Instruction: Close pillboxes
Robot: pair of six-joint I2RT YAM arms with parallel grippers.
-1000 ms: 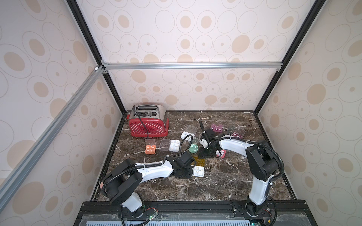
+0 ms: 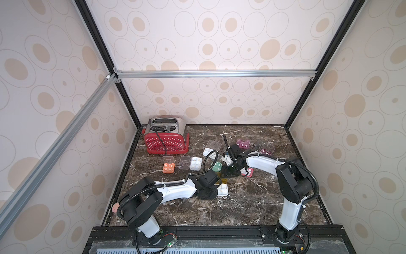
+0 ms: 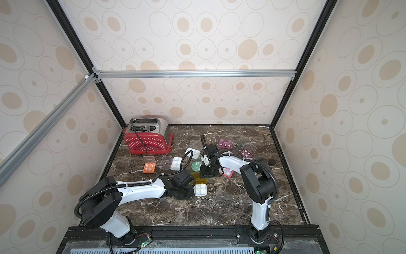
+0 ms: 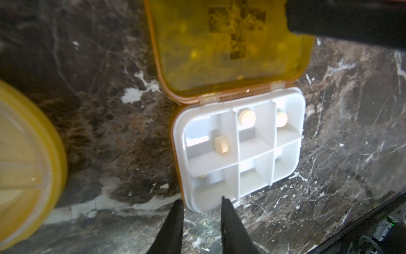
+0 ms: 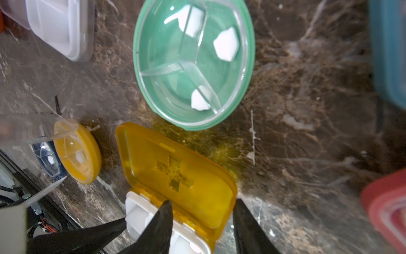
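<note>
A white pillbox [image 4: 236, 157] with several compartments and pale tablets lies with its amber lid [image 4: 228, 46] swung open; the lid bears a cross mark. My left gripper has its fingers on either side of the box's near left corner, shut on it. In the right wrist view the amber lid [image 5: 175, 169] lies below the fingertips. My right gripper is part open, its fingers spaced over the lid's edge; nothing is clearly clamped. The left gripper's arm partly covers the box in the top left view.
A closed green round pillbox [image 5: 194, 63] sits just beyond the lid. A yellow round one [image 5: 78, 150] and a dark blue one [image 5: 48, 158] lie to the left. An orange pillbox [image 2: 168, 168] stands in front of the red toaster [image 2: 165, 141]. The front right table is clear.
The white box and its amber lid have shifted slightly toward the back of the table, with the left gripper beside them. The right arm has moved only a little.
</note>
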